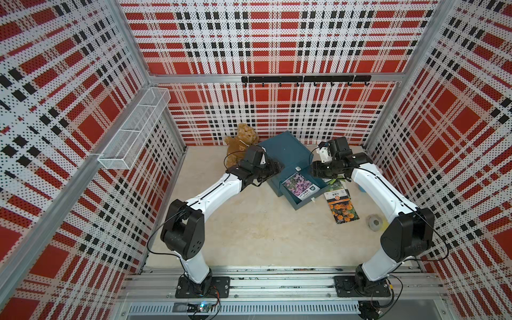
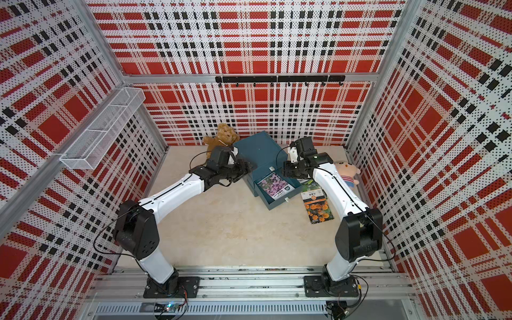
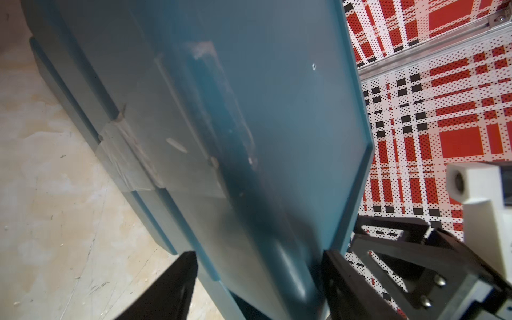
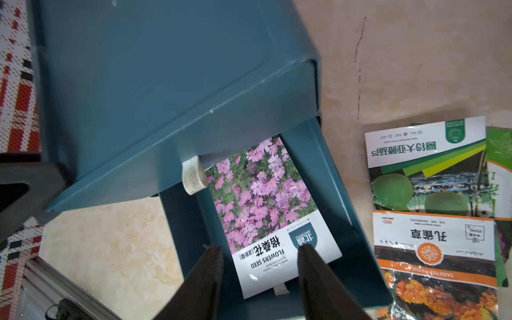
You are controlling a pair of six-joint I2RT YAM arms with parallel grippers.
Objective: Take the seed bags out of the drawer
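A pink-flowered seed bag (image 4: 261, 194) lies face up in the pulled-out drawer (image 4: 186, 229) of the teal cabinet (image 1: 290, 152). My right gripper is over the drawer's front part, fingers apart at the bag's white lower end; no held item shows between them. Outside on the table, a green seed bag (image 4: 426, 184) and an orange-flowered one (image 4: 434, 250) overlap, with part of another bag (image 4: 501, 152) beneath. At the cabinet's left side, my left gripper has its spread fingers straddling an edge; whether both touch is unclear.
A teddy bear (image 1: 234, 146) sits behind the left arm. On the right are a striped doll (image 2: 347, 173), partly hidden by the arm, and a tape roll (image 1: 375, 222). The table's front and left areas are clear.
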